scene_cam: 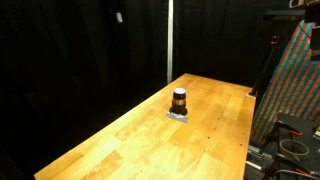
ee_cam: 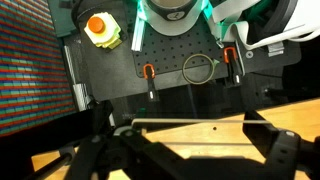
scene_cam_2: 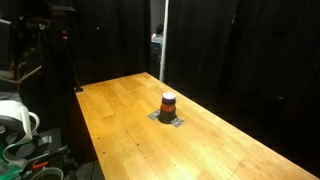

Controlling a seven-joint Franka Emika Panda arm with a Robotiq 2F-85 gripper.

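Observation:
A small dark cylinder point(scene_cam: 179, 98) with an orange-red band and a pale top stands upright on the wooden table; in exterior view 2 the same cylinder point(scene_cam_2: 168, 103) is near the table's middle. Beneath it lies a flat grey piece point(scene_cam: 177, 117). My gripper is open in the wrist view, its dark fingers wide apart at the bottom of the picture. No object shows held between them. The gripper looks down over the table's edge and the robot's base area, away from the cylinder, which is out of the wrist view.
The wooden table point(scene_cam_2: 125, 120) is otherwise bare, with wide free room around the cylinder. Beside the table's edge, a perforated dark base plate point(ee_cam: 185, 60) carries cables, orange-handled clamps and a yellow box with an orange button point(ee_cam: 97, 25). Black curtains point(scene_cam: 80, 60) hang behind.

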